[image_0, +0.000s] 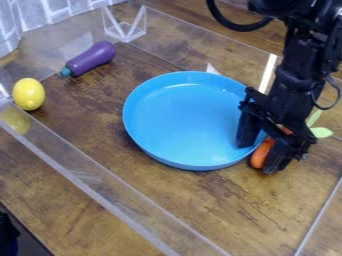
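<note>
My black gripper (274, 135) is low at the right side of the blue plate (181, 115), its fingers around an orange carrot-like object (262, 154) lying on the wooden surface just beside the plate's rim. The fingers hide much of that object, and I cannot tell whether they grip it. A green leafy piece (318, 131) shows behind the gripper at the right.
A purple eggplant (91, 57) lies at the upper left and a yellow lemon (28, 94) at the left. Clear plastic walls (120, 190) border the area. The wooden surface below the plate is clear.
</note>
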